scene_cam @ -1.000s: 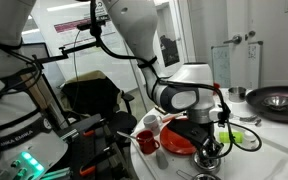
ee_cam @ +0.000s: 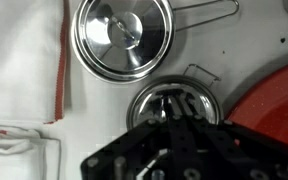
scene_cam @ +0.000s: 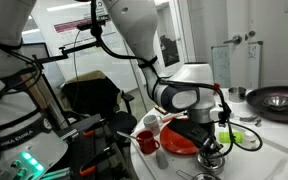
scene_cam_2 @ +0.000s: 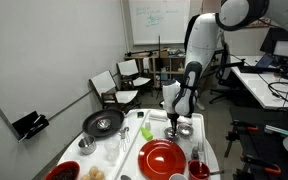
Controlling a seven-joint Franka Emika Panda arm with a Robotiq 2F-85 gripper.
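My gripper is shut, and nothing shows between its fingers. In the wrist view it stands over a small shiny metal pot (ee_cam: 201, 100) with a wire handle; the dark gripper body hides much of that pot. Whether the fingertips touch it I cannot tell. Beside it sits another metal pot with a lid (ee_cam: 99, 45), a knob in the middle and a long wire handle. From exterior view 1, the gripper (scene_cam: 213, 151) points down at the metal ware (scene_cam: 212, 167) near the table's front.
A red plate (ee_cam: 279, 112) lies close by on one side, white cloths (ee_cam: 22, 60) on the other. Farther off are a dark pan (scene_cam: 274, 100), a green item (scene_cam: 233, 137) and a red mug (scene_cam: 147, 142). A good deal of bare table shows around the pots.
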